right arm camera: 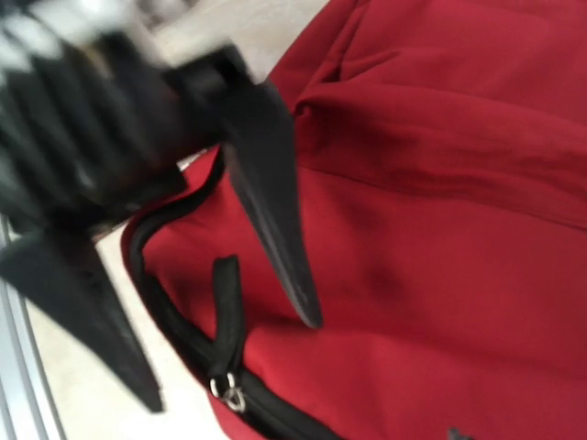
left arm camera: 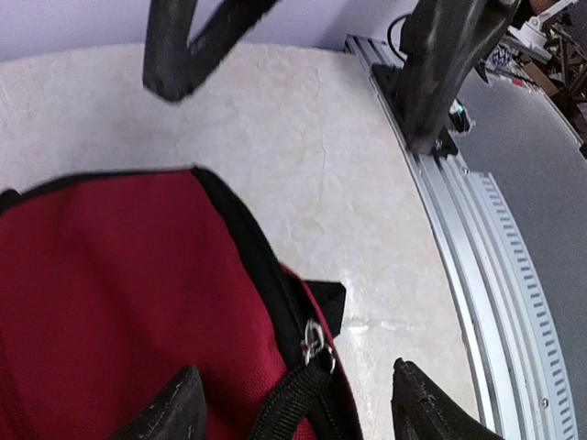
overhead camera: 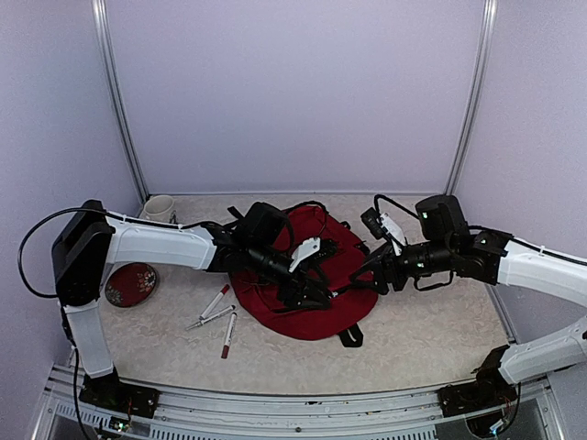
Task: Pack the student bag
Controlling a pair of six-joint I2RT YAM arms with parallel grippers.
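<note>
The red backpack (overhead camera: 293,323) lies flat in the table's middle. My left gripper (overhead camera: 314,295) is over its front part, open; in the left wrist view a black zipper pull (left arm camera: 293,399) and its metal slider sit low between the fingers. My right gripper (overhead camera: 371,275) is open at the bag's right side; in the right wrist view its fingers are above the zipper (right arm camera: 165,302), with a pull tab (right arm camera: 227,302) below them. Several pens (overhead camera: 227,337) lie left of the bag.
A red patterned dish (overhead camera: 130,284) lies at the left, a white mug (overhead camera: 160,208) at the back left, partly behind my left arm. The table (overhead camera: 431,330) is clear at the front right. Walls surround the back and sides.
</note>
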